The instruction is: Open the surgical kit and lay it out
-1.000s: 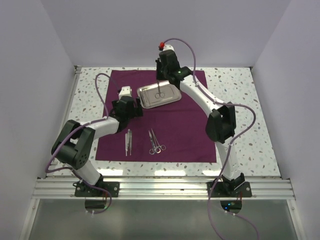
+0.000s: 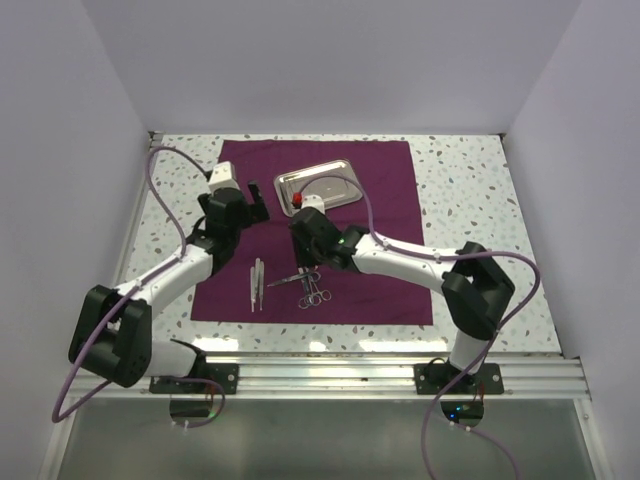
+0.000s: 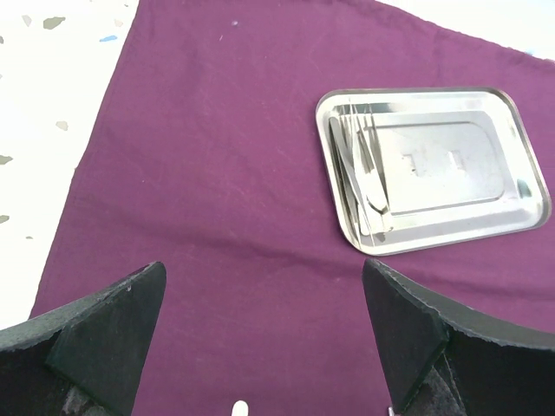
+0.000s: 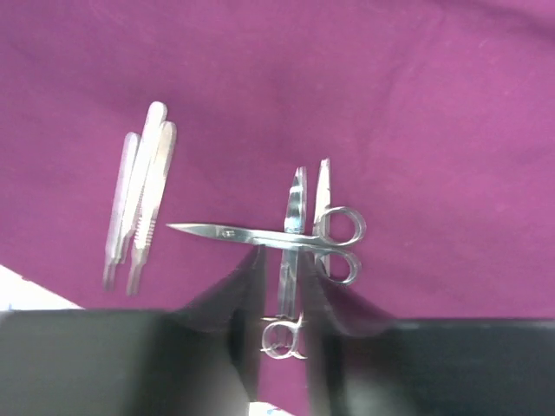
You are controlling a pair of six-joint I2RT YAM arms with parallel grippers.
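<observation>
My left gripper hangs wide open above the purple cloth, nothing between its fingers. Past it, the metal tray (image 3: 442,239) holds several slim instruments (image 3: 360,173) along its left side; the remainder of its floor is bare. Low over the front of the cloth, my right gripper has its fingertips apart. Straight scissors (image 4: 204,230) lie crosswise just by those fingertips, blade pointing left, over two other ring-handled instruments (image 4: 295,204). The lower handles are partly hidden by the fingers. Several scalpel handles (image 4: 147,186) lie side by side to the left.
The purple cloth (image 2: 380,290) is clear to the right of the scissors and between the scalpel handles and the tray (image 2: 345,200). Speckled table (image 2: 465,200) borders the cloth. My right forearm (image 2: 400,262) spans the cloth's right half.
My right gripper has come from the tray toward the front of the cloth. Scissors that hung beneath it over the tray are now across the other ring-handled instruments. My left arm has drawn back leftward.
</observation>
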